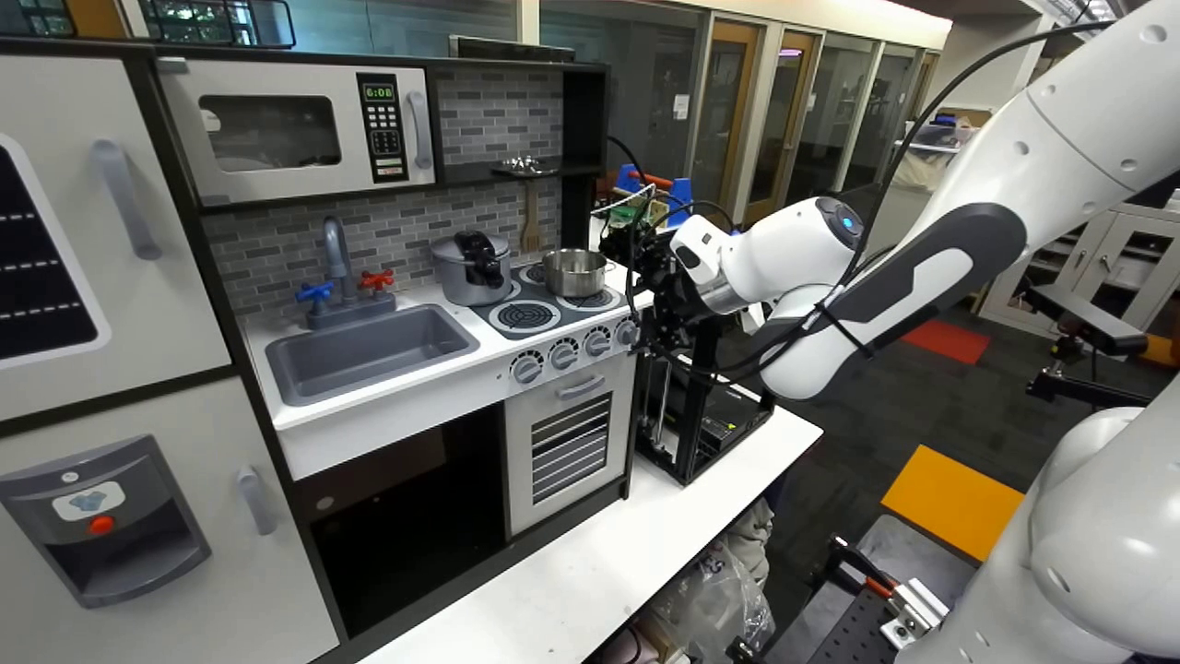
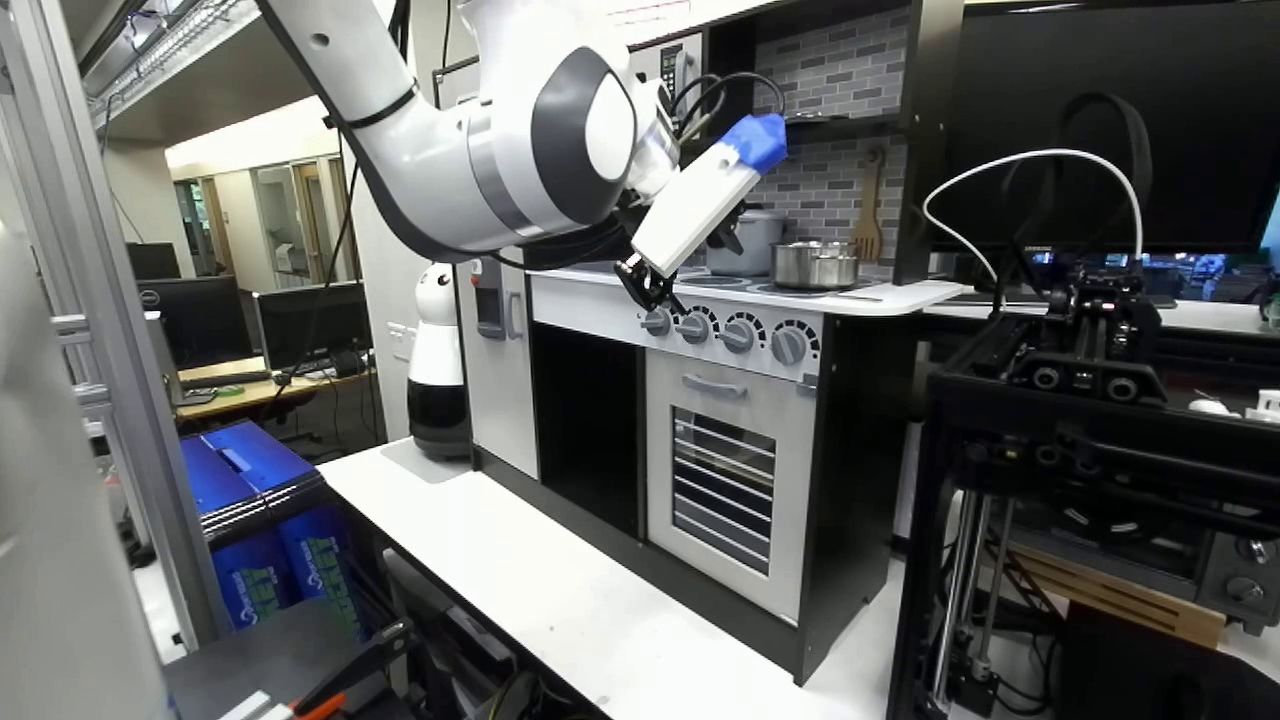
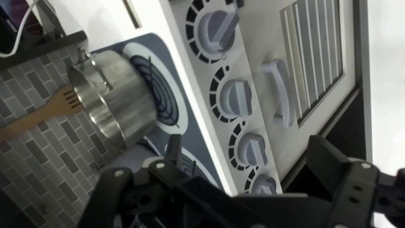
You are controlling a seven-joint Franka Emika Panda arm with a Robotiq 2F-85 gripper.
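Note:
My gripper is open, its two black fingers wide apart with nothing between them. In the wrist view the row of grey stove knobs, one of them a round knob (image 3: 253, 149), shows beyond the gap between the fingers. A shiny metal pot (image 3: 131, 98) sits on a rear burner side of the cooktop, apart from the fingers. In the second exterior view the gripper (image 2: 645, 288) hangs in front of the stove's knob panel, left of the metal pot (image 2: 816, 265). A grey lidded pot (image 1: 473, 271) stands left of the metal one.
The oven door has a grey handle (image 3: 281, 93). A wooden spatula (image 2: 870, 204) hangs on the brick wall. Left of the stove are a sink (image 1: 371, 352) and faucet (image 1: 336, 254). A black-framed machine (image 2: 1080, 396) stands to the right. The white tabletop (image 2: 480, 564) in front is clear.

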